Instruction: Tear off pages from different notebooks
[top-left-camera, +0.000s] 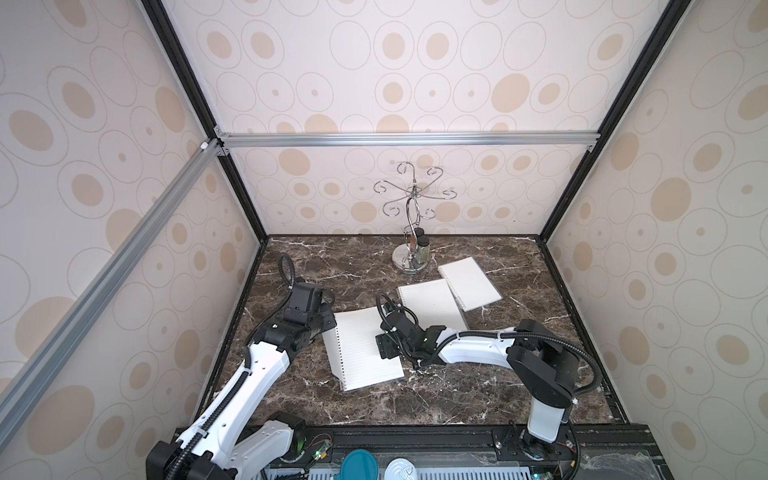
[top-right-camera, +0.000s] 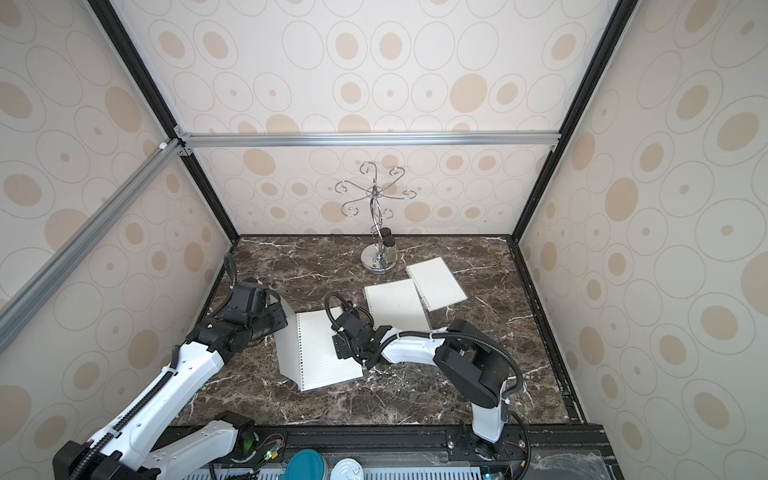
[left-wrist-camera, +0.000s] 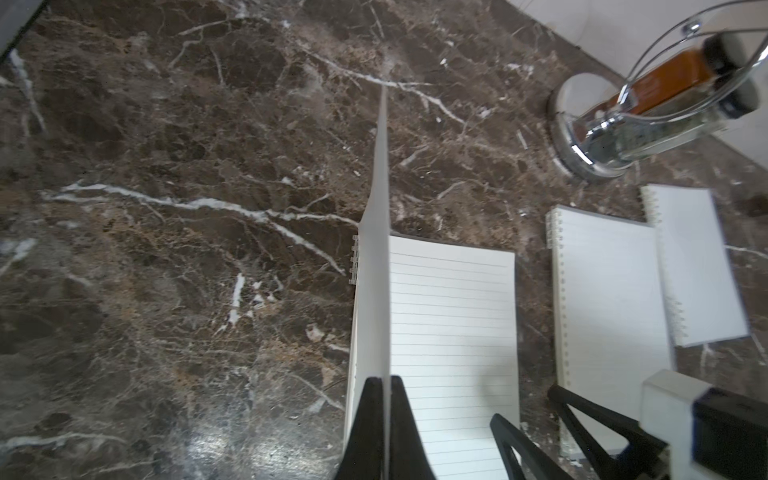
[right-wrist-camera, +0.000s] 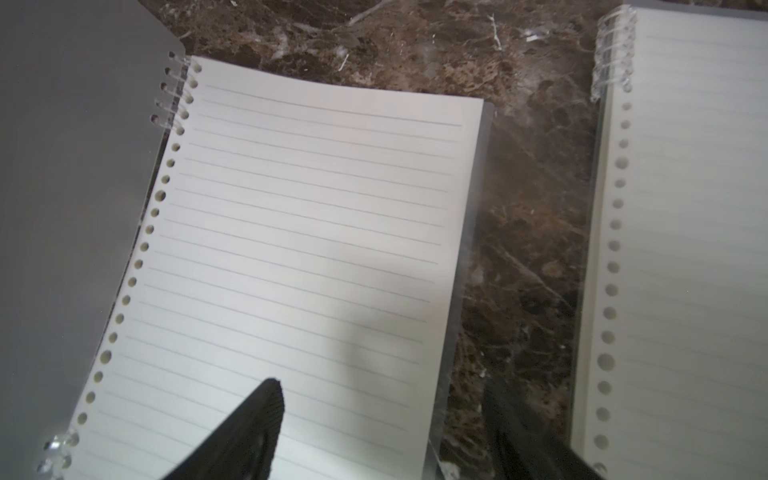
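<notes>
The nearest notebook (top-left-camera: 361, 348) lies open on the table, its lined page (right-wrist-camera: 320, 240) facing up and a row of holes along its left side. From that side a sheet (left-wrist-camera: 376, 264) stands upright, seen nearly edge-on in the left wrist view. My left gripper is shut on this sheet. In the right wrist view the sheet's face is grey and shaded; whether it is a page or a cover I cannot tell. My right gripper stands open above the notebook's right edge, fingers apart, nothing seen held.
Two more notebooks lie to the right: a middle notebook (top-left-camera: 428, 297) and a farther notebook (top-left-camera: 470, 281), edges meeting. Behind them stands a metal rack (top-left-camera: 410, 257) with jars. Bare marble table (top-left-camera: 496, 388) shows in front at right.
</notes>
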